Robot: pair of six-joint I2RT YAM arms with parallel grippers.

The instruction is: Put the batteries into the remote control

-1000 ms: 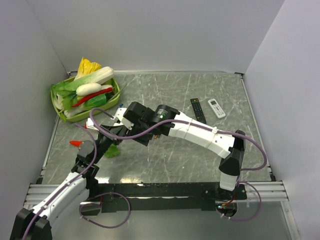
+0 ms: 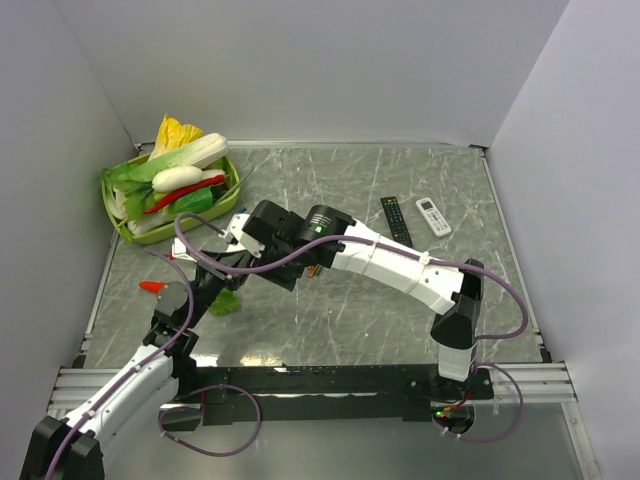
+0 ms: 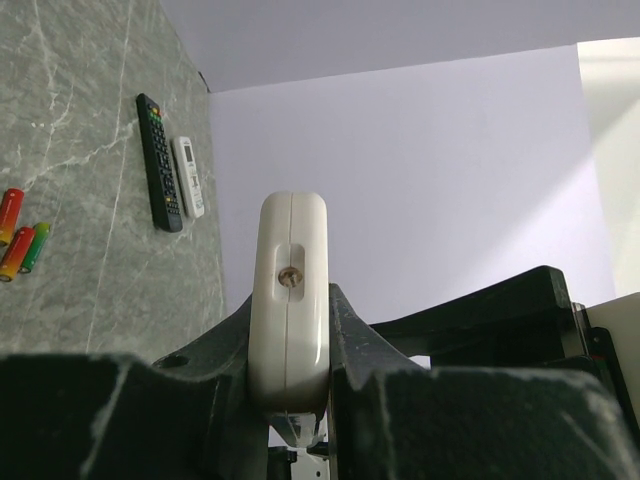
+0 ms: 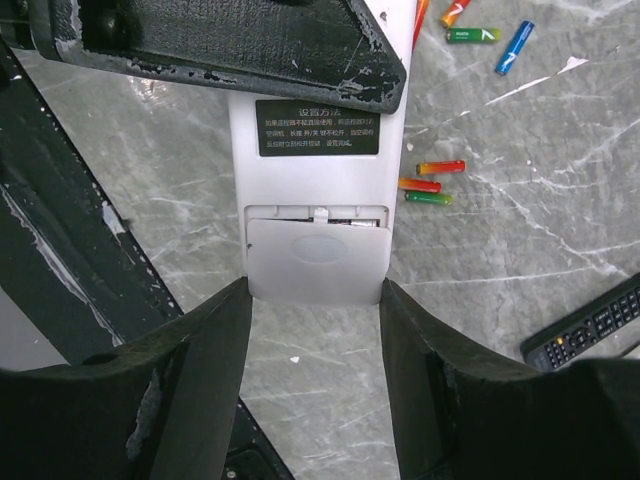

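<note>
A white remote with its back up [image 4: 320,170] is held high above the table's left-centre. My left gripper is shut on it; its end fills the middle of the left wrist view. My right gripper is at the battery cover [image 4: 318,262], a fingertip at each side; the cover sits slightly displaced, with a narrow slot showing at its top edge. Loose batteries lie on the table below, red [image 4: 440,167], green [image 4: 428,198] and blue [image 4: 515,47]. In the top view both grippers overlap and the held remote is mostly hidden.
A black remote [image 2: 396,221] and another white remote [image 2: 433,217] lie at the right of the table. A green basket of vegetables [image 2: 145,233] stands back left, with a carrot [image 2: 152,286] and greens near it. The table's right front is clear.
My right arm has shifted very slightly leftward and toward the back in the top view. The left arm looks still.
</note>
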